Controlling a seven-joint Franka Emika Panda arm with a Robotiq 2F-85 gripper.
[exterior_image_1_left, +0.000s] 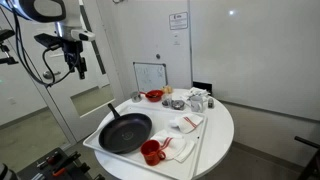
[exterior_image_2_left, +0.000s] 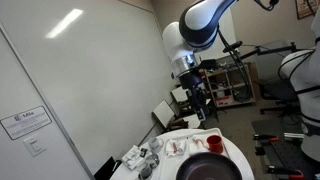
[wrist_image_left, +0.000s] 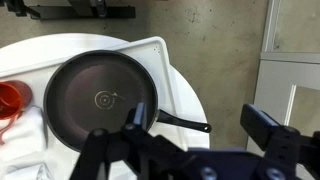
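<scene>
My gripper hangs high above the table, its two fingers spread wide apart in the wrist view, with nothing visible between them. In exterior view 1 it is at the upper left, well clear of every object. Below it in the wrist view lies a black frying pan, its handle pointing right. The pan sits on a white tray. A red mug stands on the tray beside the pan. White cloths with red marks lie crumpled near the mug.
Behind the tray on the round white table stand a red bowl, several metal cups and glass items. A whiteboard leans behind them. The floor to the right of the pan handle is bare.
</scene>
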